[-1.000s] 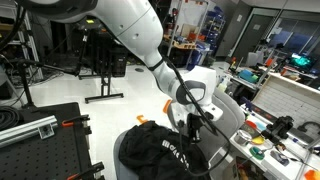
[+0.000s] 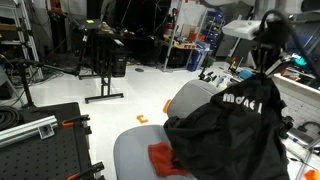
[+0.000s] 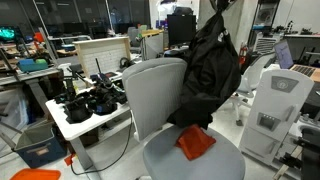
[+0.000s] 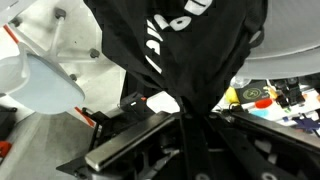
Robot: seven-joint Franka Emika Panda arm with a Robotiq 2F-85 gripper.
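Note:
A black cloth with white lettering (image 2: 232,130) hangs gathered from my gripper (image 2: 264,72), above and beside the grey chair (image 2: 130,150). In the wrist view the cloth (image 4: 200,55) narrows to a bunch between the fingertips of my gripper, which is shut on it. Seen in exterior view 2, the cloth (image 3: 206,75) drapes down in front of the backrest, its lower end at or just over the seat. On the seat lies a crumpled red cloth (image 3: 196,142), separate from the gripper.
The chair's backrest (image 3: 155,88) stands close behind the hanging cloth. A white table (image 3: 85,125) with black items is behind the chair. In exterior view 1, a cluttered bench (image 2: 290,145) lies to the right, while the floor left of the chair is open.
My gripper has risen and moved right, pulling the black cloth up from the seat. The cloth now hangs stretched, and the red cloth beneath has come into sight.

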